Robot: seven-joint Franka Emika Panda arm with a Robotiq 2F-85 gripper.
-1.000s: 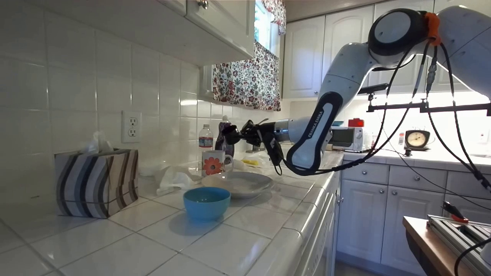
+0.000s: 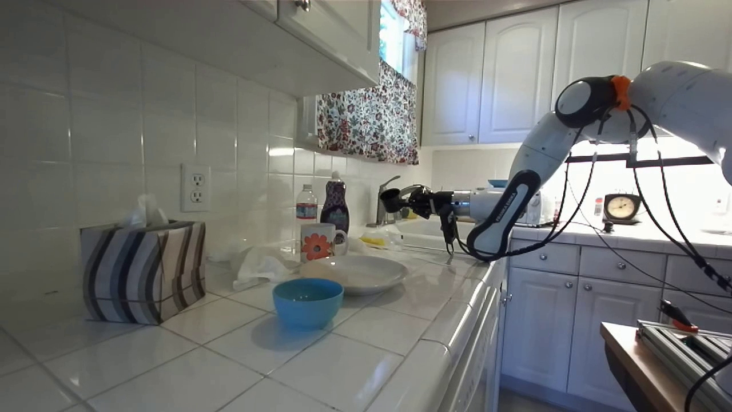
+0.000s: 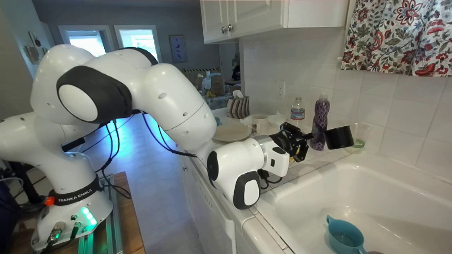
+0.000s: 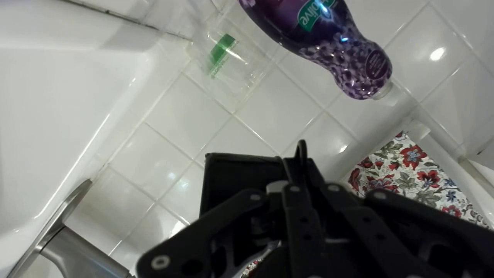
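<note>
A small black cup (image 3: 339, 137) hangs in the air at the end of my gripper (image 3: 311, 137), tilted, by the back corner of the sink. The gripper is shut on what looks like the cup's handle or edge; the exact hold is dark and hard to make out. In exterior view 1 the same black cup (image 2: 391, 199) shows left of the wrist, near the faucet. From the wrist, the cup's dark wall (image 4: 243, 178) lies left of the black fingers (image 4: 301, 176), above white tiles.
The white sink (image 3: 305, 190) holds a teal cup (image 3: 345, 237). A purple soap bottle (image 3: 320, 120), a water bottle (image 3: 297, 110) and a clear container with green (image 3: 359, 141) stand along the wall. A blue bowl (image 2: 308, 303), plate (image 2: 384, 274), flowered mug (image 2: 317, 244) and tissue box (image 2: 144, 271) occupy the counter.
The arm has carried the black cup away from the purple bottle, rightward in exterior view 1, toward the faucet and sink. The counter objects have stayed put.
</note>
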